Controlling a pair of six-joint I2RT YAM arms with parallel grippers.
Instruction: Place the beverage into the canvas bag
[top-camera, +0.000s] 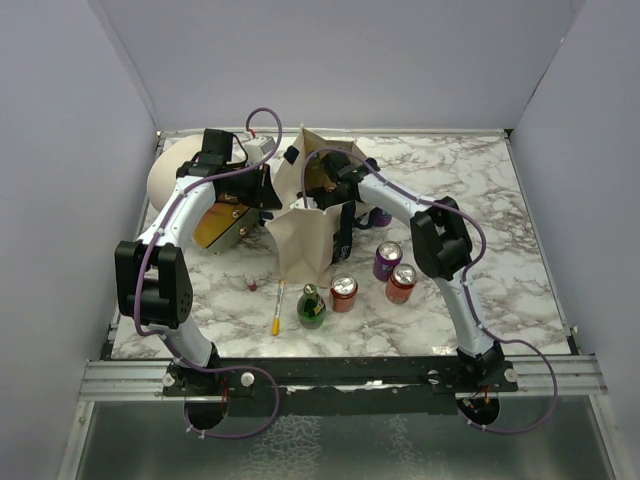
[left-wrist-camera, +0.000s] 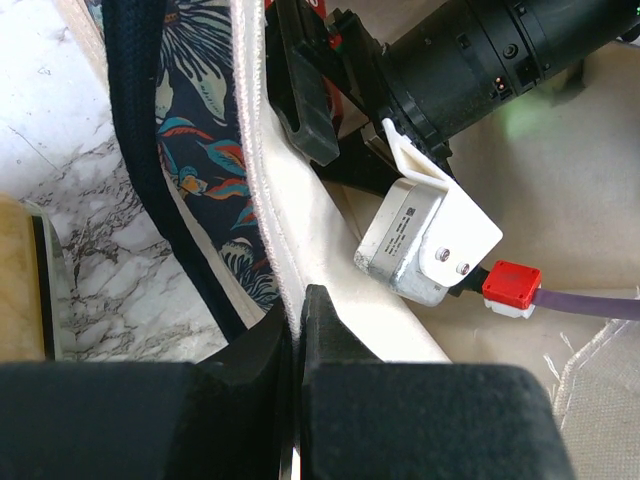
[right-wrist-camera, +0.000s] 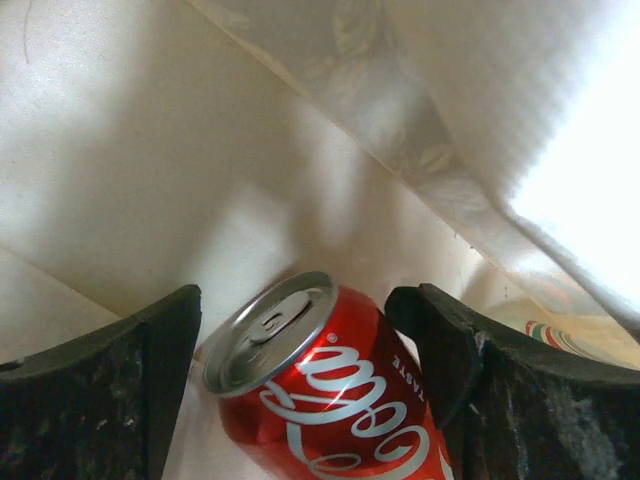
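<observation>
The canvas bag stands open in the top view's middle. My left gripper is shut on the bag's edge, along its left side. My right gripper is inside the bag, part open around a red Coca-Cola can, whose top lies between the fingers; contact on both sides is unclear. The lining and white canvas surround it.
Several cans stand right and front of the bag, with a green bottle and a yellow-handled tool. A rounded case lies left. The front right table is otherwise clear.
</observation>
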